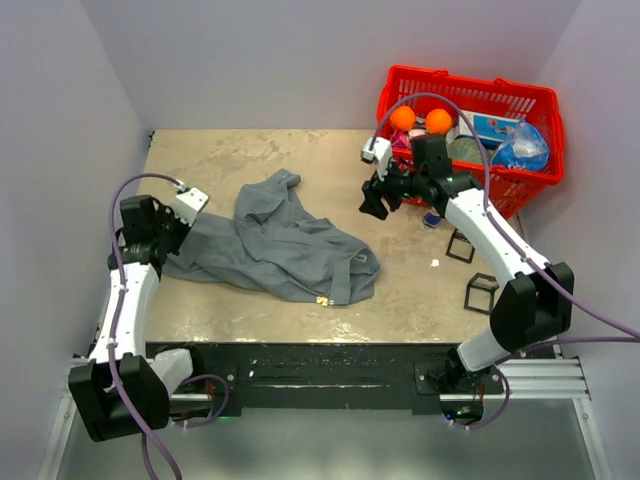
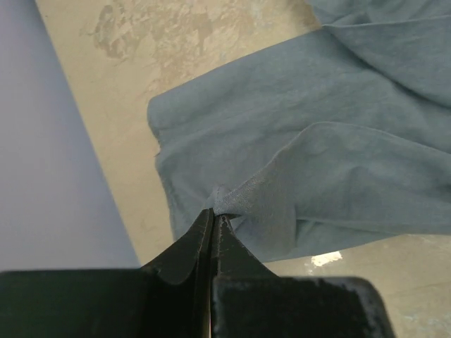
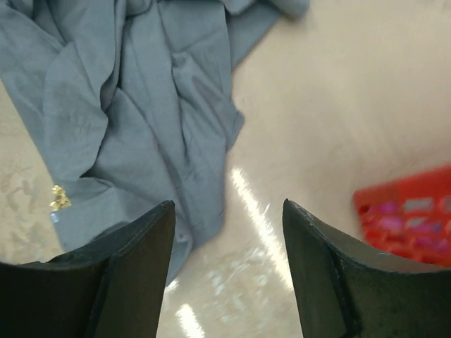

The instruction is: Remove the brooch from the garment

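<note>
The grey garment (image 1: pixel 290 250) lies folded and wrinkled across the table's left and middle. A small gold brooch (image 1: pixel 323 301) sits at its front edge; in the right wrist view the brooch (image 3: pixel 60 198) shows at the cloth's left border. At the garment's left end, my left gripper is shut on a pinched fold of grey cloth. To the right of the garment and apart from it, my right gripper hangs open above the table, with nothing held between its fingers.
A red basket (image 1: pixel 400 75) with oranges and packages stands at the back right, close to the right arm. Two black frames (image 1: pixel 481 293) and a can (image 1: pixel 432 217) lie on the right side. Bare table shows in front of the garment.
</note>
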